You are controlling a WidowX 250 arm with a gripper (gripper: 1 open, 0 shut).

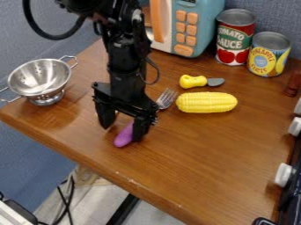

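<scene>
My black gripper [122, 120] is low over a purple object [126, 135] in the middle-left of the table, its fingers around or just over it; whether they grip it is hidden. A fork [166, 98] lies behind to the right. A toy corn cob [207, 103] and a yellow-handled cutter [199, 82] lie right of the gripper.
A steel colander [42, 81] sits at the left edge. Two cans, tomato [234, 35] and yellow [268, 54], and a toy microwave [182, 22] stand at the back. A black appliance [288, 176] is at the right. The front right of the table is clear.
</scene>
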